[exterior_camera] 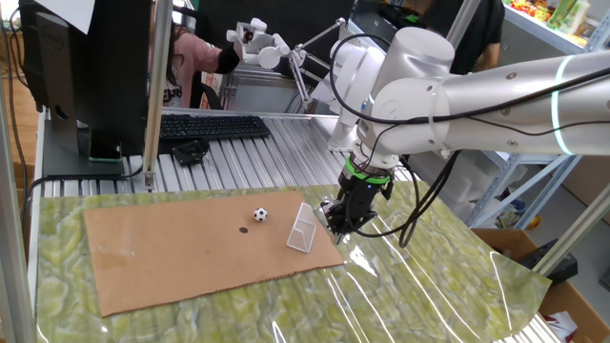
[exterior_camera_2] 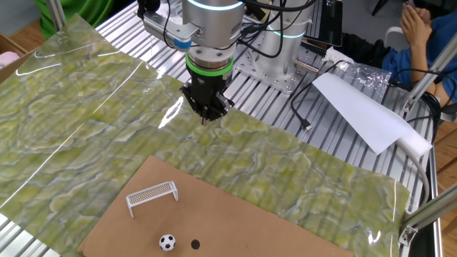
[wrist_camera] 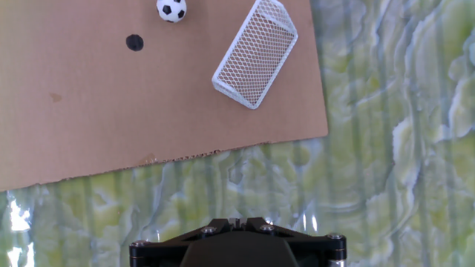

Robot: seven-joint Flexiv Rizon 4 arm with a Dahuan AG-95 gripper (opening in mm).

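Observation:
A small black-and-white soccer ball point(exterior_camera: 260, 215) rests on the brown cardboard sheet point(exterior_camera: 172, 250). Beside it on the same sheet stands a white toy goal with netting point(wrist_camera: 257, 55), close to the sheet's edge; the ball point(wrist_camera: 171, 9) is partly cut off at the top of the wrist view. A black dot point(wrist_camera: 134, 42) marks the cardboard near the ball. My gripper point(exterior_camera_2: 203, 118) hangs over the green marbled cover, off the cardboard and apart from both goal and ball. In the wrist view its black fingertips point(wrist_camera: 220, 224) meet, with nothing visible between them.
The green marbled cover point(exterior_camera_2: 300, 157) is bare around the cardboard. A keyboard point(exterior_camera: 214, 127) and a monitor stand behind the work area. Black cables loop beside my wrist, and metal frame posts point(exterior_camera: 157, 86) rise at the table's edges.

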